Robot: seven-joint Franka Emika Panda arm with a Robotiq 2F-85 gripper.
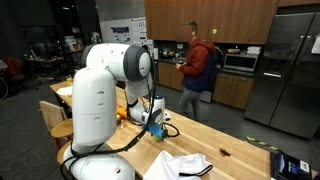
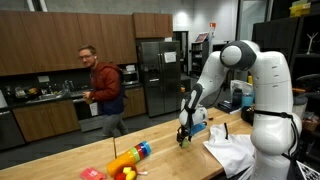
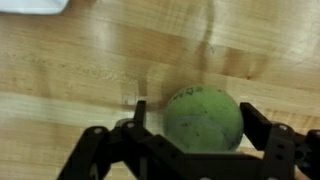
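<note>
A round, pale green object (image 3: 203,122) sits low in the wrist view, over the wooden table. My gripper is around it, its black fingers apart on either side. The right finger (image 3: 257,125) looks close against the object, while a narrow strip of wood shows between it and the left finger. Whether the pads touch it is hard to tell. In exterior view 1 my gripper (image 1: 158,131) is low over the table; exterior view 2 also shows the gripper (image 2: 184,138) near the tabletop.
A white cloth (image 1: 187,167) lies on the table near the arm's base. An orange bottle (image 2: 127,158) and red items (image 2: 93,173) are along one side. A person (image 1: 199,68) stands behind the table. Much of the tabletop is clear.
</note>
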